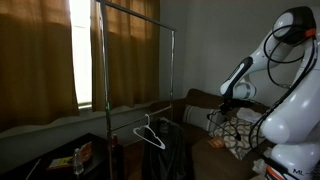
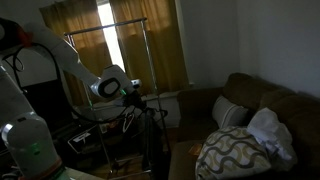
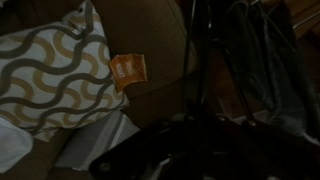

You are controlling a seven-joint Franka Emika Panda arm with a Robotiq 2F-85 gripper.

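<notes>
In exterior view 1 my gripper (image 1: 226, 106) hangs over the sofa at the right. It is shut, and a thin dark object (image 1: 212, 121) seems to hang from it; what this is cannot be made out. The wrist view is very dark, with thin dark lines running up from the fingers and the contact between fingers hidden. A white hanger (image 1: 152, 132) hangs at the clothes rack (image 1: 140, 16), apart from my gripper. Dark clothing (image 1: 168, 158) hangs beside it.
On the brown sofa (image 2: 202, 128) lie a patterned pillow (image 2: 232, 153) and a white cloth (image 2: 270, 135). An orange packet (image 3: 128, 69) rests beside the pillow. A dark table (image 1: 60, 165) with small items stands at the left.
</notes>
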